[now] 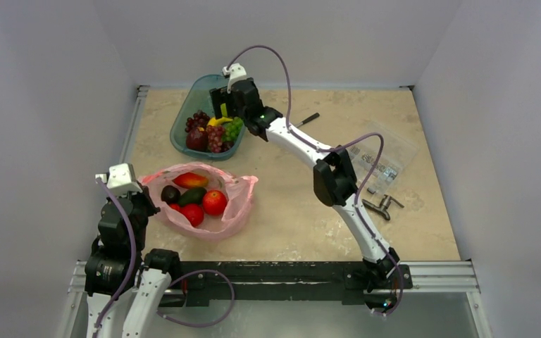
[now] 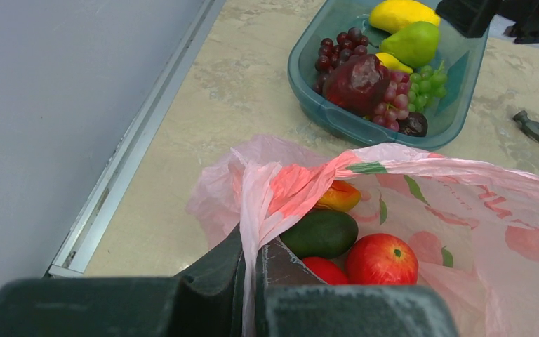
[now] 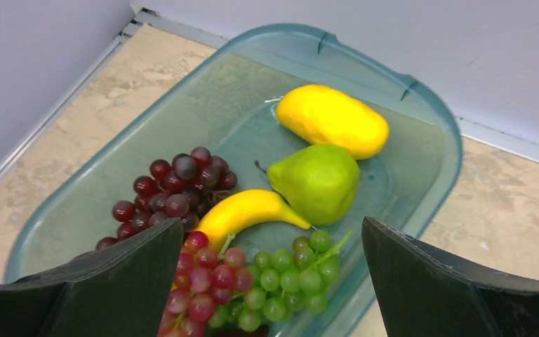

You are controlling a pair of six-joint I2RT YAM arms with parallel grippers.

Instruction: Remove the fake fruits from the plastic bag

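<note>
A pink plastic bag (image 1: 238,204) lies open at the left front, with an orange-red fruit (image 1: 190,181), an avocado (image 1: 170,194), a dark green fruit (image 1: 193,196) and tomatoes (image 1: 215,203) inside. My left gripper is shut on the bag's gathered rim (image 2: 256,210). Over the teal bin (image 1: 179,134) hovers my right gripper, its fingers wide apart and empty. In the right wrist view the bin holds a green pear (image 3: 317,184), a yellow mango (image 3: 333,121), a banana (image 3: 249,214), dark grapes (image 3: 175,184), red grapes (image 3: 207,277) and green grapes (image 3: 288,281).
A hammer (image 2: 533,128) lies right of the bin, partly behind the right arm in the top view. Toward the right are a clear parts box (image 1: 387,158) and a metal tool (image 1: 382,206). The table's middle front (image 1: 296,225) is bare.
</note>
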